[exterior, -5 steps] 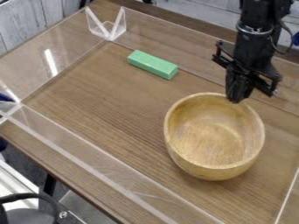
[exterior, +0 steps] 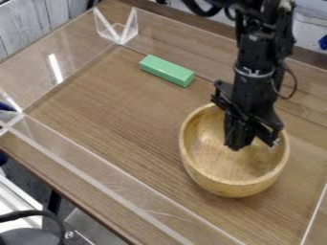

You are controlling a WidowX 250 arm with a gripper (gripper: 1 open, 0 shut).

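My black gripper (exterior: 239,139) points down into a wide wooden bowl (exterior: 225,177) on the right side of the wooden table. It is shut, with nothing visible between its fingers, and sits over the back half of the bowl. The lower fingers are dark and partly blend together.
A green block (exterior: 166,69) lies at the back, left of the arm. A small clear or white wire-like item (exterior: 118,26) stands at the back left. The left and middle of the table are mostly clear. A black cable runs at the bottom left.
The arm has come forward and down from the back right, so that the gripper now reaches inside the bowl's outline. The bowl and green block look unmoved.
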